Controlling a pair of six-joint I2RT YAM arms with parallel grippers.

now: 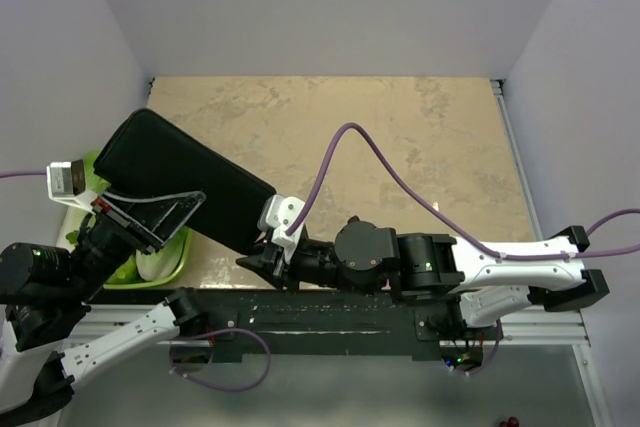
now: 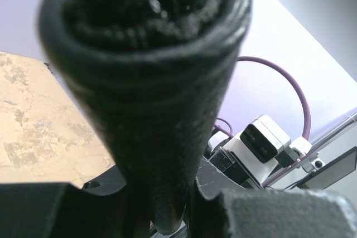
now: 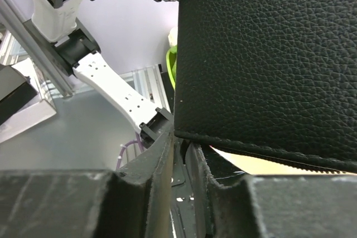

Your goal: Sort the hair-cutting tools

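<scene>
A black leather-textured case (image 1: 185, 177) with a zip along its edge is held up slantwise over the front left of the table. My left gripper (image 1: 152, 227) is shut on its lower left part. In the left wrist view the case (image 2: 156, 104) hides much of the scene, its narrow end between the fingers. My right gripper (image 1: 262, 257) is at the case's lower right corner. In the right wrist view its fingers (image 3: 209, 199) stand close together just under the corner of the case (image 3: 268, 71); whether they grip anything there is hidden. No hair cutting tools show.
A green basket (image 1: 180, 265) with pale and green things in it stands at the left, partly behind the left arm and the case. Most of the beige table (image 1: 400, 147) is bare. Purple cables (image 1: 385, 177) loop over the right arm.
</scene>
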